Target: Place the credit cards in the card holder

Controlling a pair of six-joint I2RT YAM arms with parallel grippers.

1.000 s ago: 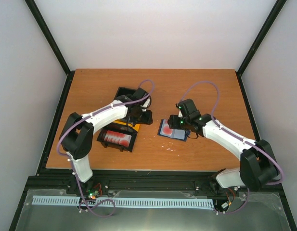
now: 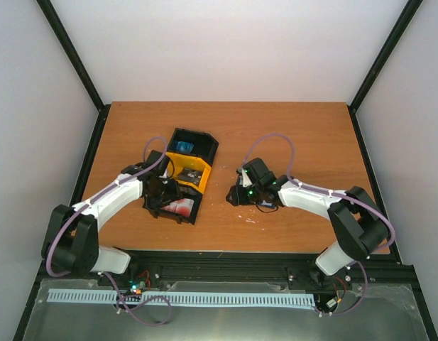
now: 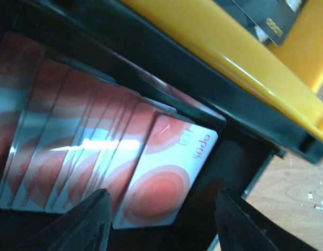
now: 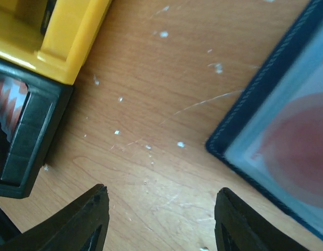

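Red-and-white credit cards (image 3: pixel 161 193) lie fanned in the black lower compartment (image 3: pixel 234 162) of the stacked box; the top view shows them at the box's front. My left gripper hangs over these cards, fingers apart, with nothing seen between them. A dark-edged card holder (image 4: pixel 260 94) with a clear pocket and a red design inside lies at the right of the right wrist view, mostly under my right arm in the top view. My right gripper is open over bare wood just beside the holder, between it and the box.
The yellow middle compartment (image 2: pixel 190 163) holds dark cards; the black back compartment (image 2: pixel 203 142) holds something blue. Bare table (image 2: pixel 289 121) surrounds the box and holder, with free room at the back and right.
My left arm has swung back leftward from over the box's right side to its front compartment. My right gripper has moved left and slightly down, now covering much of the holder in the top view.
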